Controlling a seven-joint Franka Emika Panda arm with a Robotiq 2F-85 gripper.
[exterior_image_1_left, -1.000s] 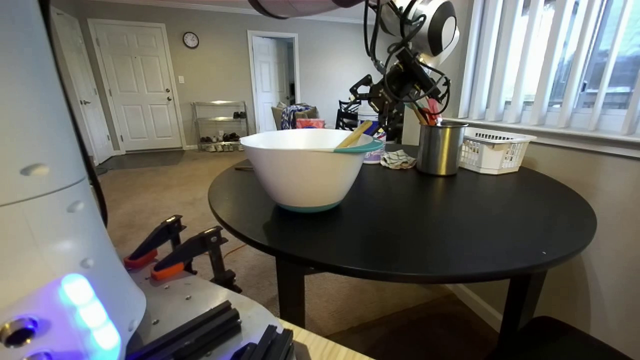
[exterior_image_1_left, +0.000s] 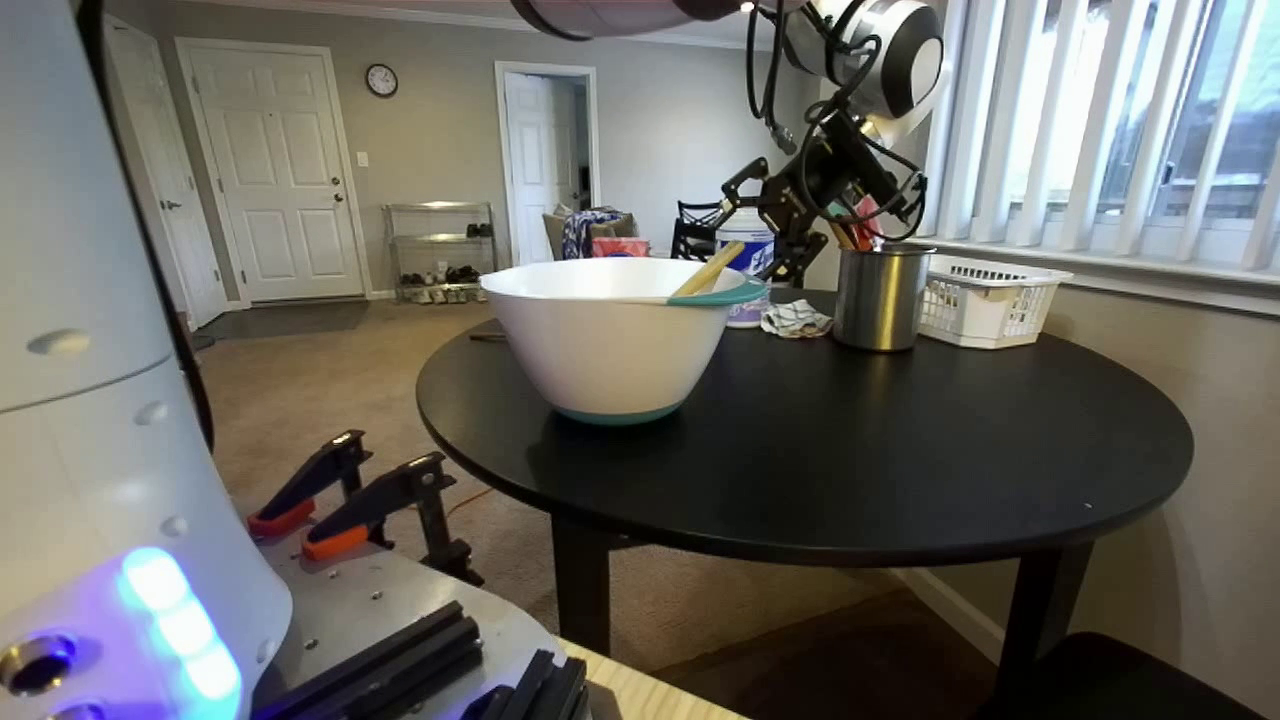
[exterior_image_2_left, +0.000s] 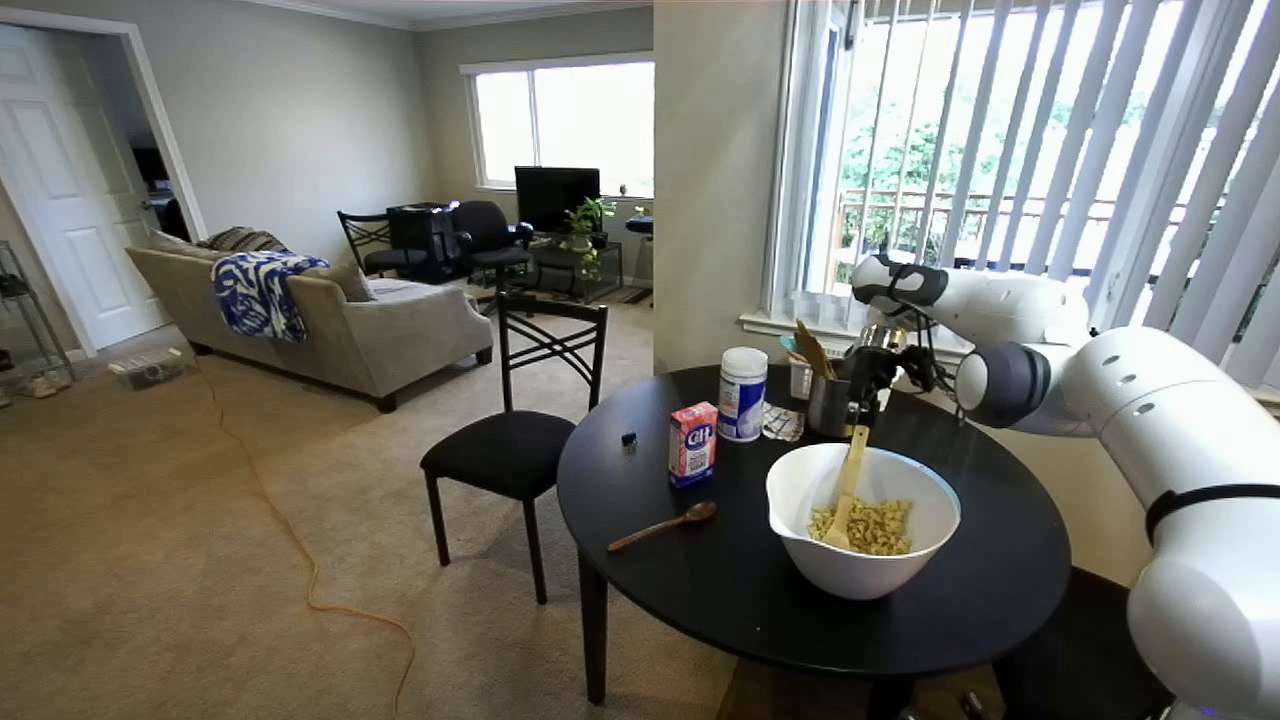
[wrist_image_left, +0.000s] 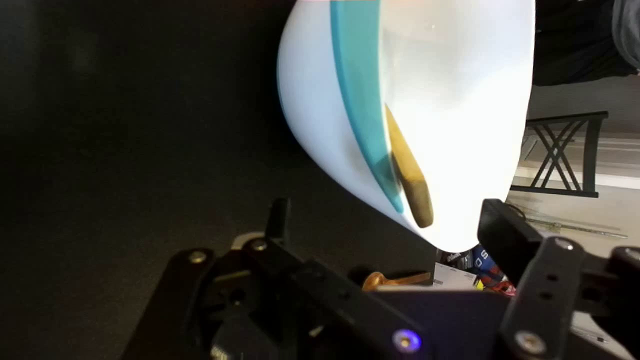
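A white mixing bowl (exterior_image_1_left: 612, 348) with a teal rim handle stands on the round black table (exterior_image_1_left: 960, 456). Inside it, seen in exterior view 2, are yellowish pieces (exterior_image_2_left: 882, 528) and a wooden spatula (exterior_image_2_left: 851, 486) leaning on the rim. The spatula's handle end (wrist_image_left: 414, 186) pokes over the teal handle in the wrist view. My gripper is open, its fingers spread wide with nothing held between them. It hangs above the table beside the bowl, on the side of the spatula's handle, apart from both.
Close by the gripper is a metal utensil holder (exterior_image_1_left: 882, 300), with a white basket (exterior_image_1_left: 990, 300) behind it. A white-and-blue canister (exterior_image_2_left: 743, 394), a red-and-blue box (exterior_image_2_left: 692, 444) and a wooden spoon (exterior_image_2_left: 662, 526) occupy the table's far side. Bare tabletop lies right of the bowl in exterior view 1.
In exterior view 1, the arm and gripper have shifted right and slightly down, away from the bowl. The bowl and spatula look unmoved.
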